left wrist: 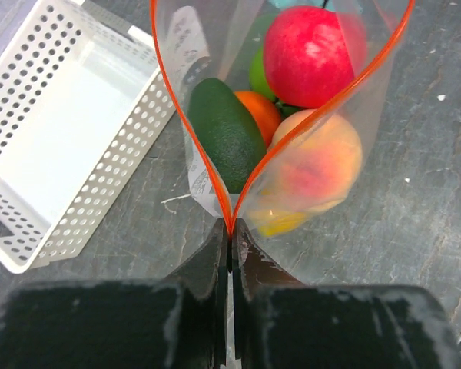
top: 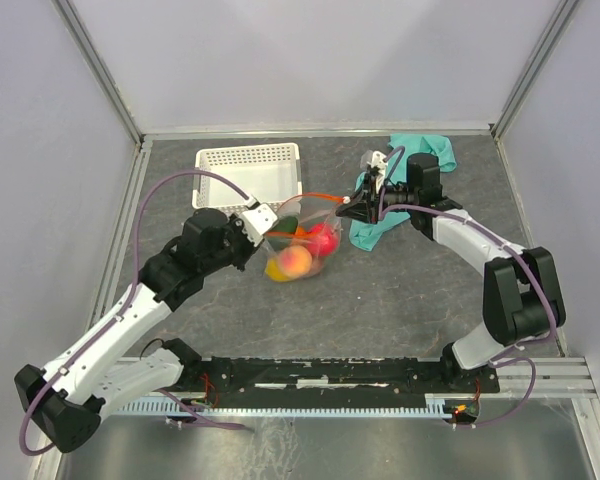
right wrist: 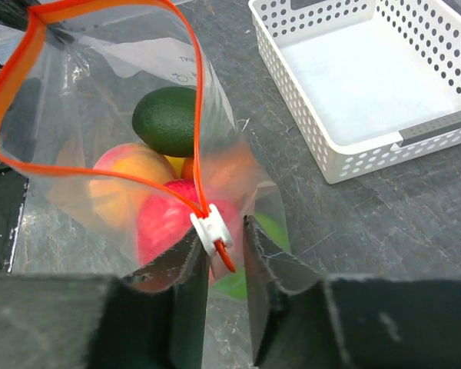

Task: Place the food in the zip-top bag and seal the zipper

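A clear zip top bag [top: 320, 262] with an orange zipper rim hangs between my two grippers, its mouth gaping. Inside lie an avocado [left wrist: 224, 132], a peach [left wrist: 323, 165], a red fruit [left wrist: 307, 58], and orange, green and yellow pieces. My left gripper is shut on the near corner of the orange rim. At the opposite corner, a white slider [right wrist: 211, 228] sits on the zipper. The fingers [right wrist: 186, 265] of my right gripper stand part open around the slider end, a gap showing on the right side.
An empty white perforated basket [top: 248, 172] stands behind the bag. A teal cloth [top: 380, 230] lies under and behind my right gripper. The table [top: 380, 310] in front of the bag is clear.
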